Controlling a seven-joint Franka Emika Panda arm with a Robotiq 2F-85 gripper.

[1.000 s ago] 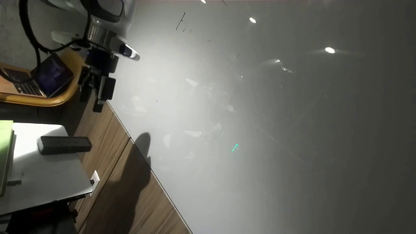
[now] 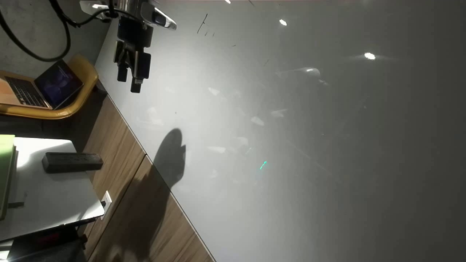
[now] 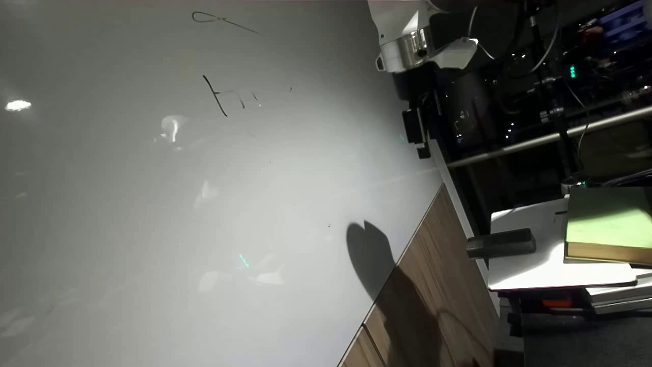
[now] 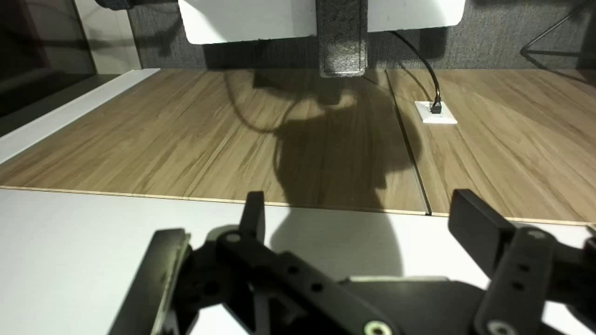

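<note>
My gripper (image 2: 129,86) is open in the upper left of exterior view 1, in front of the whiteboard (image 2: 271,192), with nothing between its fingers. Exterior view 2 has the gripper (image 3: 422,150) at the upper right, near the board's side edge. A dark block-shaped eraser (image 2: 72,162) lies on a white surface (image 2: 56,192) and sticks out past its edge. In the wrist view the same eraser (image 4: 343,47) shows at the top, well beyond the spread fingers (image 4: 254,215). Dark pen strokes (image 3: 215,96) mark the upper part of the board.
Wood panelling (image 2: 126,187) with a plugged-in socket (image 4: 436,112) adjoins the board. A green book (image 3: 608,217) lies on the white surface beside the eraser. A laptop (image 2: 43,87) rests on a yellow chair (image 2: 83,72). The space around the gripper looks free.
My arm and gripper have moved up and to the right in exterior view 1, and their shadow has shifted with them. The eraser lies where it was.
</note>
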